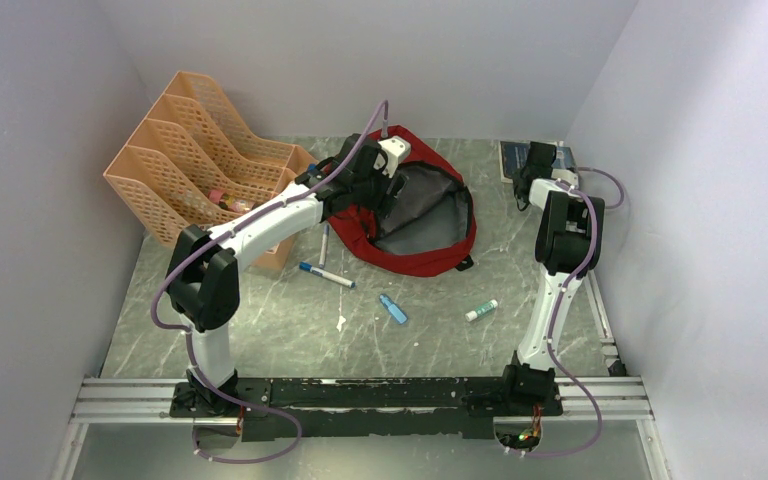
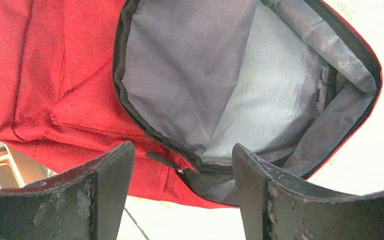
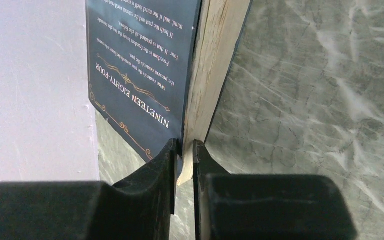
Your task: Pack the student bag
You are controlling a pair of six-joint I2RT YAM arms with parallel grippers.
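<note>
The red bag [image 1: 410, 262] lies with its main pocket unzipped, showing a grey lining [image 2: 280, 90]. Over the bag's left side hangs my left gripper, its fingers wide apart with nothing between them. A dark blue book [image 3: 135, 75], titled "Nineteen Eighty-Four", is at the back right; its cream page edge [image 3: 211, 75] faces the right wrist camera. My right gripper is at the book's near corner, with a narrow gap between its fingers. The corner shows in that gap, but whether the fingers press on it cannot be told.
An orange rack [image 1: 185, 150] stands at the left, with a bottle-like item [image 1: 228, 200] inside. On the table lie a blue-capped marker [image 1: 327, 275], a light blue tube [image 1: 393, 309] and a green-and-white stick [image 1: 481, 311]. Close behind the book rises the back wall [image 1: 700, 200].
</note>
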